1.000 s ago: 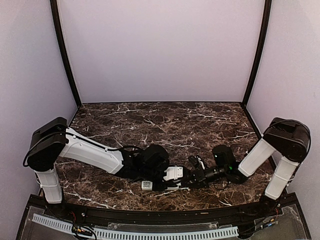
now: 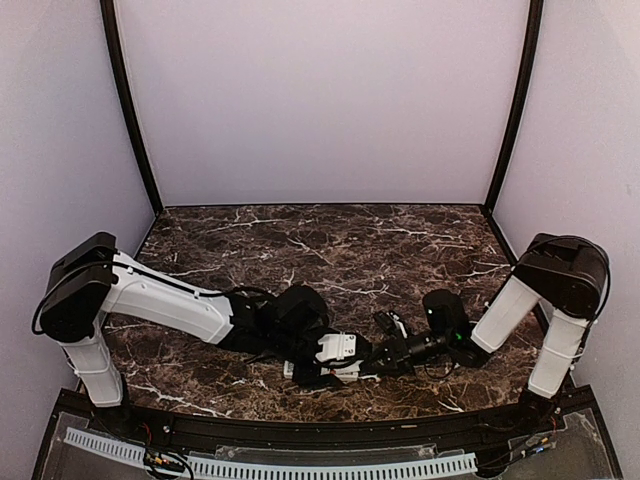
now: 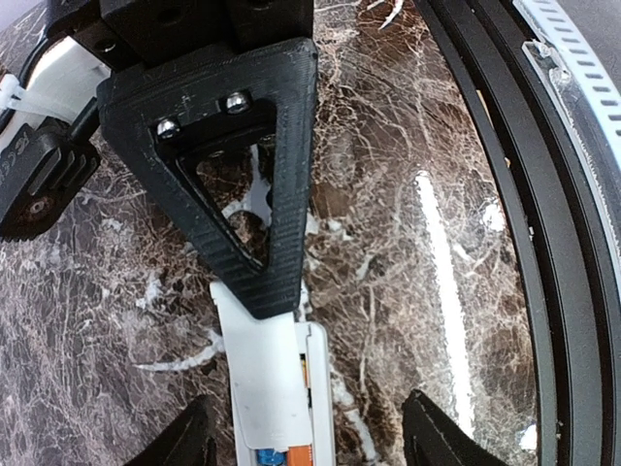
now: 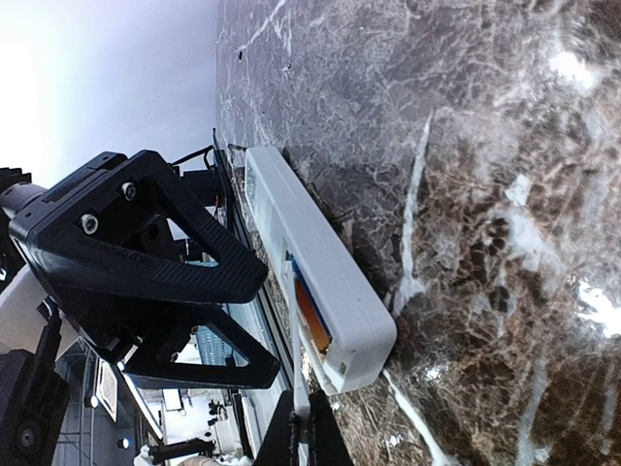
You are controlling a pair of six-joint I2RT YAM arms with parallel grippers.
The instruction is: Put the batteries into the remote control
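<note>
The white remote [image 4: 315, 252] lies on the marble table near its front edge, its battery bay holding blue and orange batteries [image 4: 310, 316]. In the left wrist view its white cover [image 3: 262, 379] sits over most of the bay, with a black finger frame above its end. My left gripper stands open over the remote, fingertips either side of it at the bottom of that view. My right gripper is shut at the remote's end, beside the bay. In the top view [image 2: 345, 373] the remote is partly hidden by the arms.
The table's black front rail [image 2: 330, 428] runs close below both grippers. The table [image 2: 320, 250] behind the arms is bare, with free room across the back and sides.
My left arm has shifted a little to the left in the top view, showing more of the remote. The right arm has moved very slightly.
</note>
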